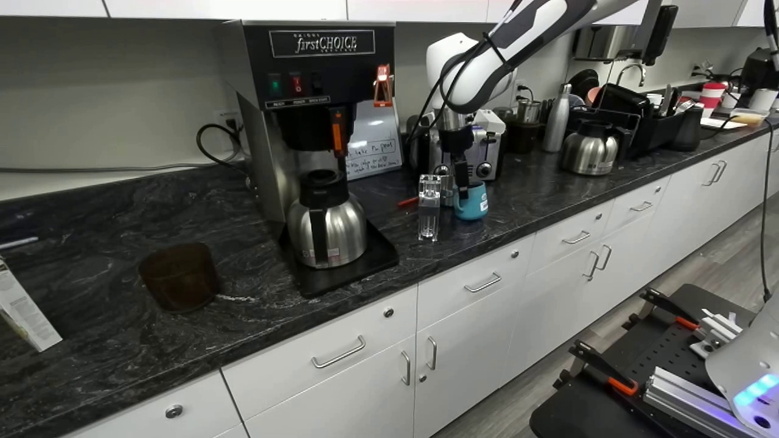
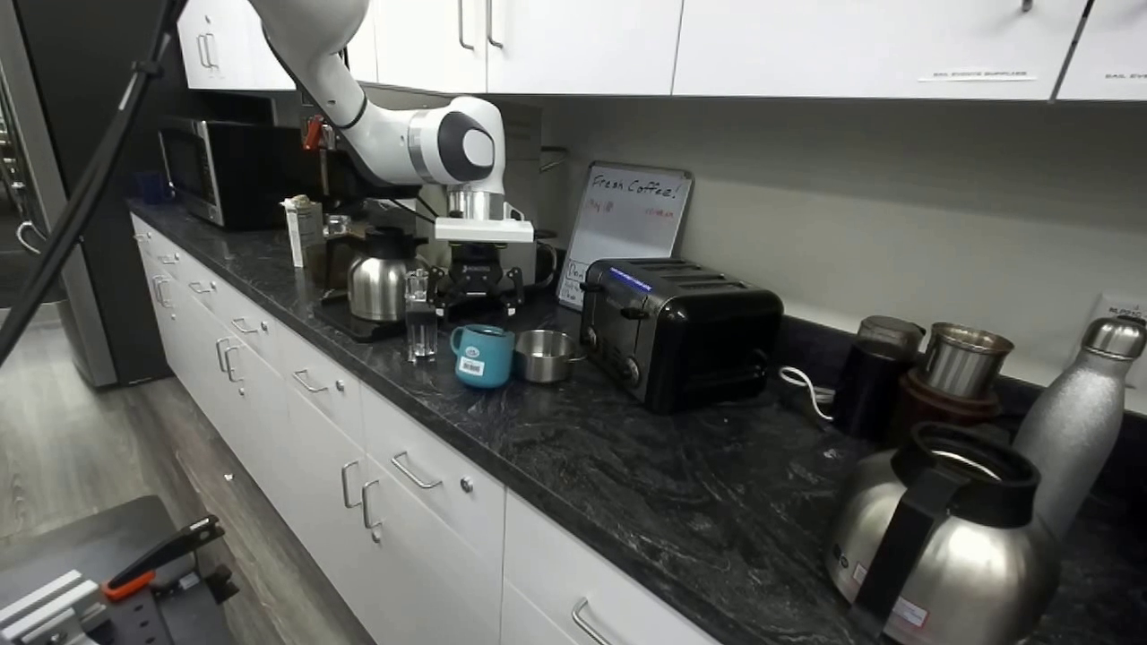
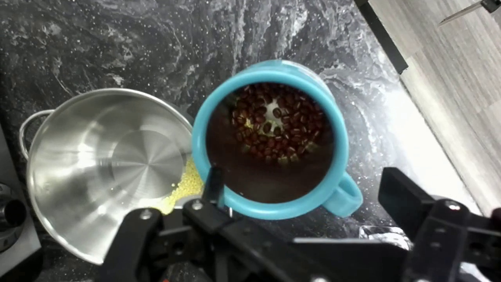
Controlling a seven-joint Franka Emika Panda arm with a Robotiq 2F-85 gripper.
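A teal mug [image 3: 271, 210] stands upright on the dark counter, dark brown beans [image 3: 286, 131] in its bottom. Its handle [image 3: 346, 195] points toward the lower right in the wrist view. Touching or nearly touching the mug is a steel pot [image 3: 110, 96] with yellow grains [image 3: 190, 181] along the side nearest the mug. My gripper is open, its fingers wide apart. One finger [image 3: 214, 185] overlaps the mug's rim by the pot; whether it touches cannot be told. The other finger [image 3: 399, 195] lies beyond the handle. In exterior view 2 the gripper [image 2: 476, 296] hangs just behind the mug [image 2: 483, 356].
A clear acrylic holder [image 1: 429, 208] stands close beside the mug. The toaster [image 2: 683, 333] flanks the pot, and a coffee machine with a steel carafe [image 1: 328, 226] stands farther along. The counter's front edge is near; open counter [image 2: 634, 473] lies in front of the toaster.
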